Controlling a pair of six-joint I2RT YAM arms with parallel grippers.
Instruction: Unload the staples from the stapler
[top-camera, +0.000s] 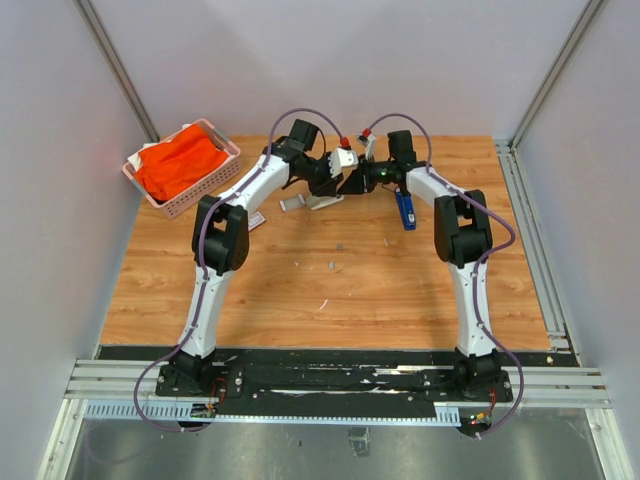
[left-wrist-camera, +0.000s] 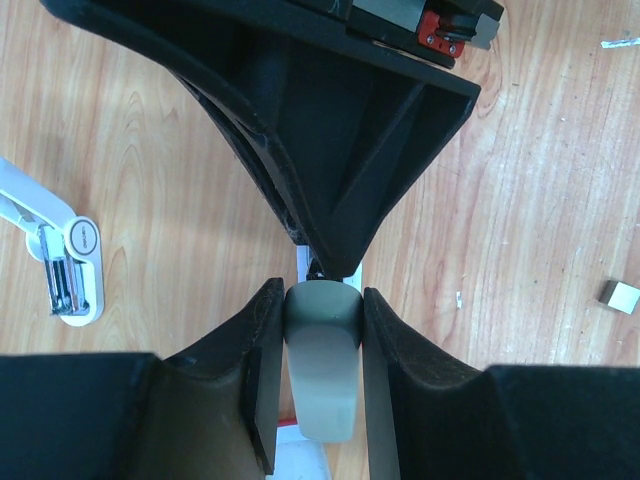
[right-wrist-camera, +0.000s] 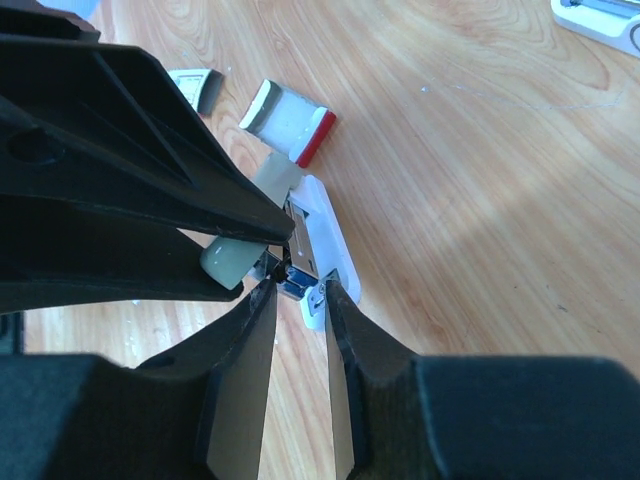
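The stapler (right-wrist-camera: 325, 235) is at the back middle, held between my grippers, mostly hidden in the top view. My left gripper is closed around a grey rounded end (left-wrist-camera: 322, 370) of it. My right gripper is at the metal magazine (right-wrist-camera: 300, 245), fingertips close together; whether they pinch it is unclear. In the left wrist view the right gripper's black body covers the middle of the stapler.
A small tray with red edge (right-wrist-camera: 282, 120), a second white stapler (left-wrist-camera: 75, 265) and small blocks (left-wrist-camera: 620, 296) lie nearby. A pink basket with orange cloth (top-camera: 180, 165) stands back left. The front table is clear.
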